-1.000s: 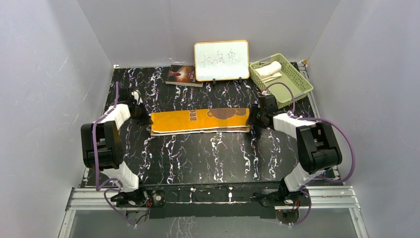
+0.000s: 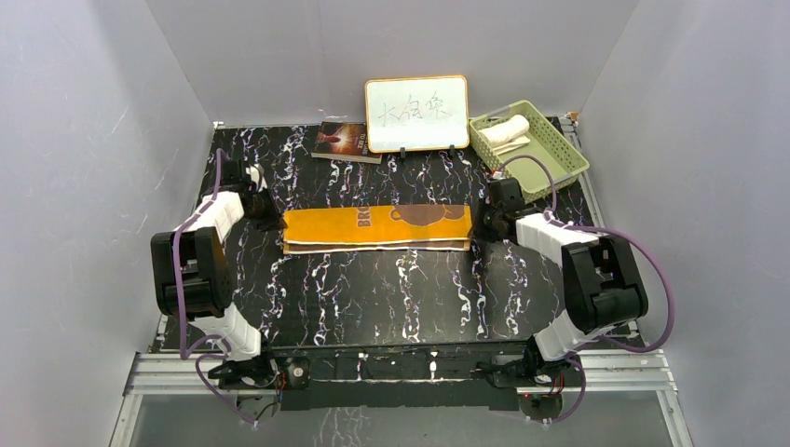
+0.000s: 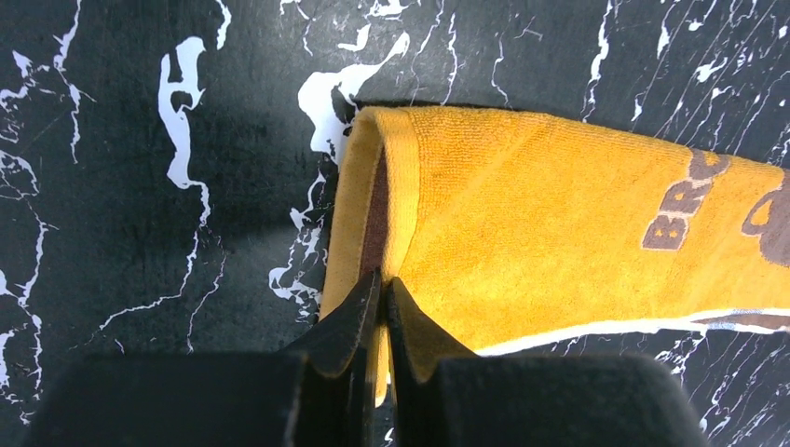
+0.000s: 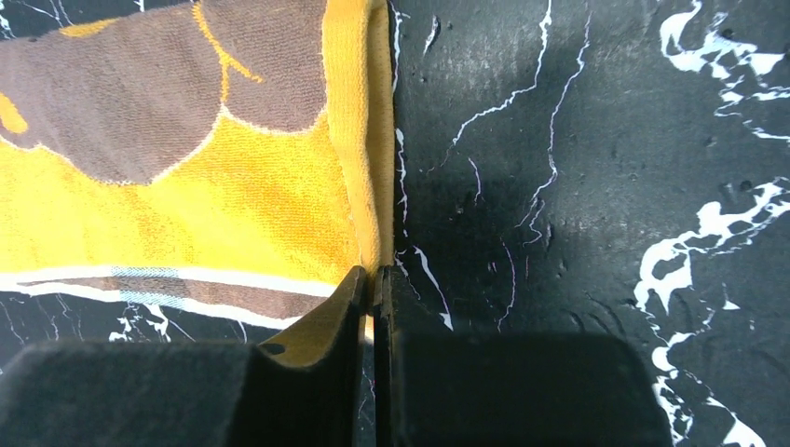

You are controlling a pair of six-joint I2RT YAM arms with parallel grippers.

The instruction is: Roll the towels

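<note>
A yellow towel [image 2: 340, 223] with brown print lies folded in a long strip across the middle of the table, its white-edged side toward the front. At its left end my left gripper is shut on the upper layer's edge, which narrows into the fingertips; a lower layer shows beside it. My right gripper is shut at the towel's right edge. Its fingertips meet right at the fold, and no cloth clearly shows between them.
At the back stand a whiteboard [image 2: 416, 114] and a book [image 2: 346, 141]. A green basket [image 2: 562, 158] holding a rolled white towel [image 2: 506, 129] sits at the back right, close behind the right arm. The table in front is clear.
My right gripper has shifted slightly right and toward the front, and the towel's right end has moved slightly the same way. The left arm has barely moved.
</note>
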